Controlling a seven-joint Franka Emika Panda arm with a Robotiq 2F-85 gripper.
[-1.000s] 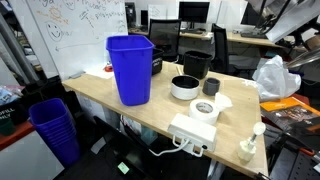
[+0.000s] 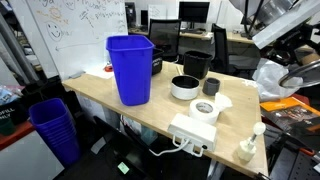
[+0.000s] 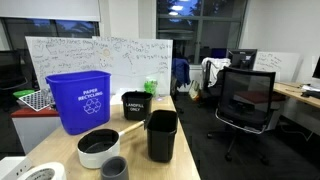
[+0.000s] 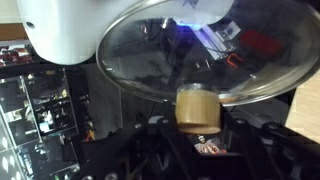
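Observation:
In the wrist view my gripper is shut on the tan-tipped knob of a clear lid point(image 4: 198, 108). The lid looks round and see-through with a shiny rim, and it fills the upper part of that view. The white arm point(image 2: 285, 25) comes in at the top right of exterior view 1, high above the table's right end; the lid and fingers are hard to make out there. An uncovered white pot point(image 2: 185, 89) stands on the table, well away from the arm. Exterior view 2 shows the same pot point(image 3: 98, 150) with no arm in sight.
A tall blue recycling bin point(image 2: 130, 72) and a black bin point(image 2: 197, 65) stand behind the pot. Nearer are a roll of tape point(image 2: 204, 108), a white power box point(image 2: 192, 132) and a pump bottle point(image 2: 251, 144). The table's right part is clear.
The arm at the top right of exterior view 1 has shifted and come lower into view. Everything on the table is where it was.

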